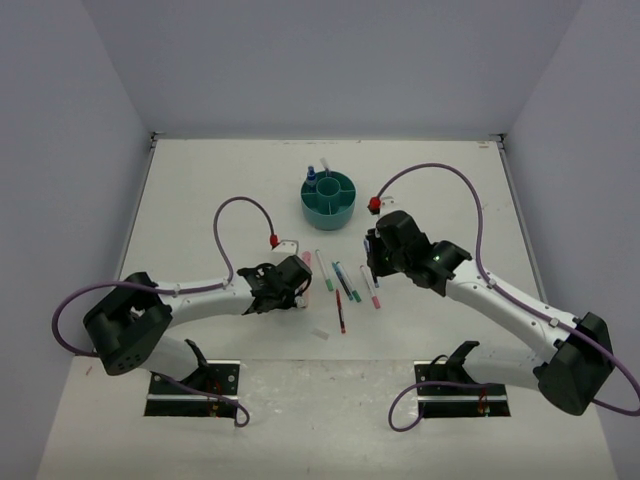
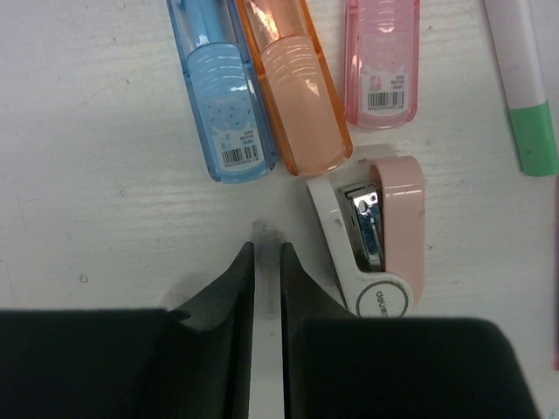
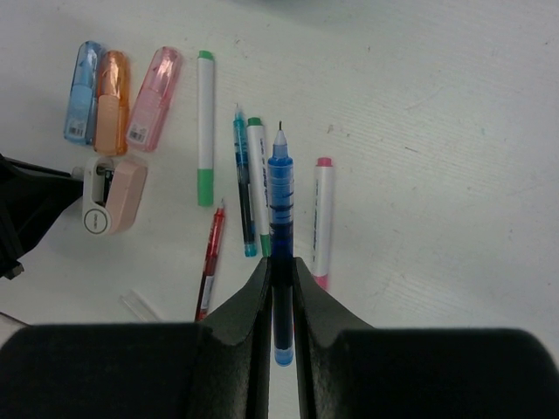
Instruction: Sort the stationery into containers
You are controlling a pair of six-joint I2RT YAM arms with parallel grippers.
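Note:
My right gripper is shut on a blue pen (image 3: 280, 196), its point toward the far side. My left gripper is shut on a small clear, greyish piece (image 2: 268, 234), whose kind I cannot tell. Just right of that piece lies a pink and white stapler (image 2: 403, 218). Beyond are blue (image 2: 225, 109), orange (image 2: 301, 105) and pink highlighters (image 2: 382, 65). Several pens and markers lie mid-table, among them a red pen (image 3: 210, 262), a dark teal pen (image 3: 244, 188) and a pink-capped marker (image 3: 323, 218). The green divided container (image 1: 328, 218) stands at the back, two items upright in it.
A flat clear piece (image 3: 140, 305) lies near the front edge, left of the red pen. Green-capped markers (image 3: 205, 131) lie between the highlighters and the blue pen. The table's right side (image 3: 454, 201) is bare, as is its far left (image 1: 190, 200).

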